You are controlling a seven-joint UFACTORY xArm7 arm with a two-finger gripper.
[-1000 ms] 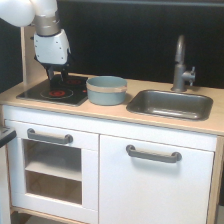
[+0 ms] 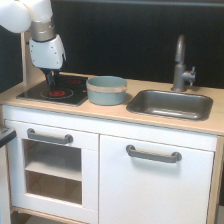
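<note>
The white robot arm's gripper [image 2: 52, 76] points down at the upper left, low over the black cooktop [image 2: 34, 94] with its red ring. Whether its dark fingers are open or shut is too small to tell. A blue-grey pot [image 2: 107, 94] sits on the counter just right of the cooktop, apart from the gripper.
A steel sink [image 2: 169, 104] with a tall tap [image 2: 180, 63] is set in the wooden counter on the right. Below are white cupboard doors [image 2: 155, 180], one with an open window. An open white door [image 2: 5, 175] stands at the left edge.
The gripper has moved slightly left and down toward the cooktop. The pot and the rest look unchanged.
</note>
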